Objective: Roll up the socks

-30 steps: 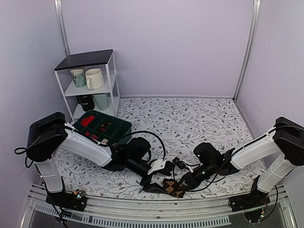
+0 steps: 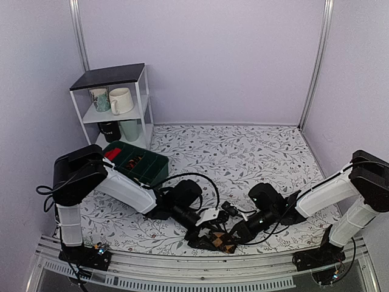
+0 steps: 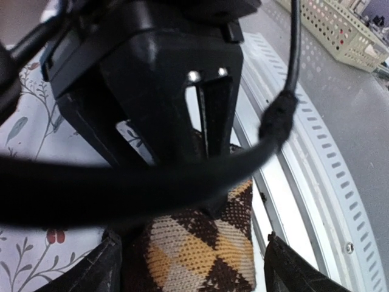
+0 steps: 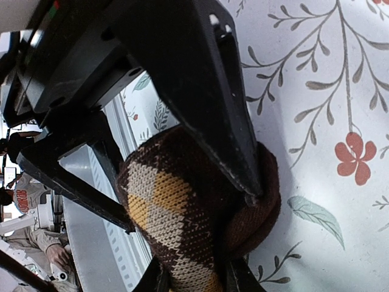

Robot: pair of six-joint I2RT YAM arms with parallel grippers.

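Observation:
A dark brown sock with tan and orange argyle diamonds point(image 2: 223, 242) is bunched into a thick bundle near the table's front edge. My left gripper straddles the bundle, its fingers apart on either side; a gap shows beside the right-hand finger point(image 3: 289, 271). From the other side, my right gripper is shut on the sock point(image 4: 167, 207), with fabric between its fingertips at the bottom of the right wrist view. A cable crossing the left wrist view hides part of the sock point(image 3: 188, 249). Whether a second sock is inside cannot be seen.
A green divided bin point(image 2: 155, 167) with a few items stands behind the left arm. Farther back, a white shelf point(image 2: 138, 100) holds cups. The patterned table point(image 2: 243, 146) is clear at the back and right. Its metal front edge point(image 2: 182, 258) lies close to both grippers.
Over the last second my left gripper moved right and closer around the sock. The right arm and its hold look unchanged.

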